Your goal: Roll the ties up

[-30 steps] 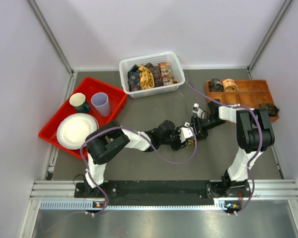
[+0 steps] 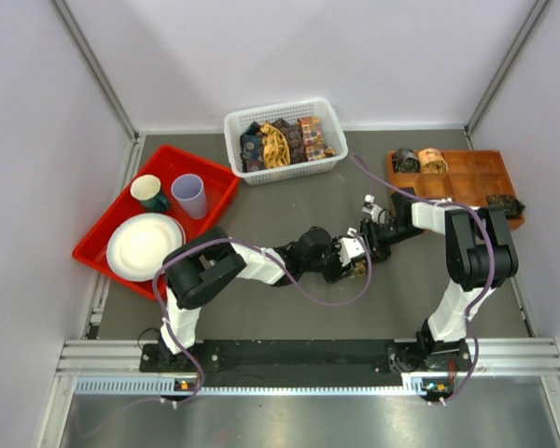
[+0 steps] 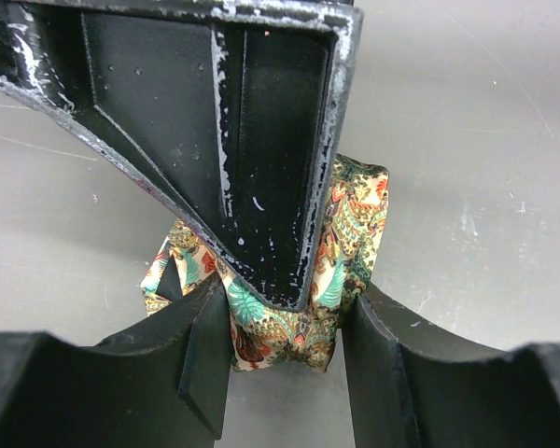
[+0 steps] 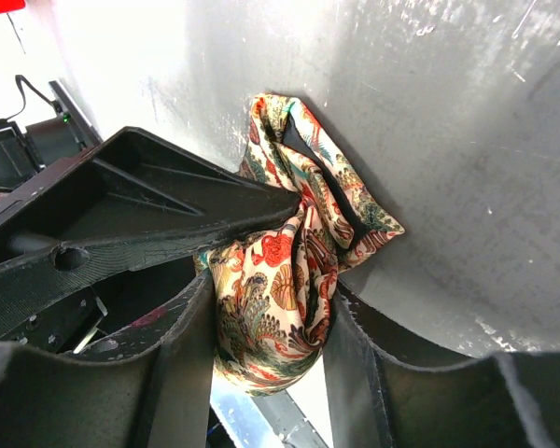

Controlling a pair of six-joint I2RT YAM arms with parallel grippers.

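Note:
A floral cream, red and green tie (image 2: 358,268), bunched into a roll, lies between both grippers at the middle front of the grey table. In the left wrist view my left gripper is shut on the tie (image 3: 345,224), with the other gripper's black body over it. In the right wrist view my right gripper has its fingers either side of the rolled tie (image 4: 266,299), whose loose folded end with a black lining lies on the table. The top view mostly hides the tie under the two grippers.
A white basket (image 2: 243,122) of folded ties stands at the back. An orange compartment tray (image 2: 476,168) with rolled ties is at the back right. A red tray (image 2: 103,252) with plates and cups is at the left. The table's middle is clear.

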